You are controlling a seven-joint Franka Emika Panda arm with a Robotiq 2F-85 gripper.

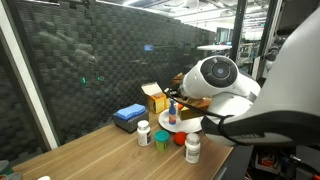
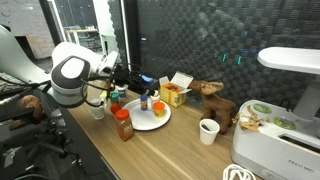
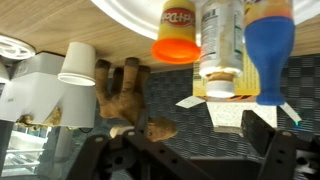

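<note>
My gripper is open, its two dark fingers apart with nothing visible between them. In the wrist view, a white bottle with a white cap lies just beyond the fingertips, between their lines. A blue bottle is close on its right, beyond the right finger. On the left is a yellow Play-Doh tub. All three are at the white plate. Exterior view 2 has the gripper over the plate, near the small bottles.
An open yellow box, a brown animal figure and a white cup stand beyond the plate. A red jar is near the table's front edge. A blue-topped dark box sits at the back. Bare wood lies at the left.
</note>
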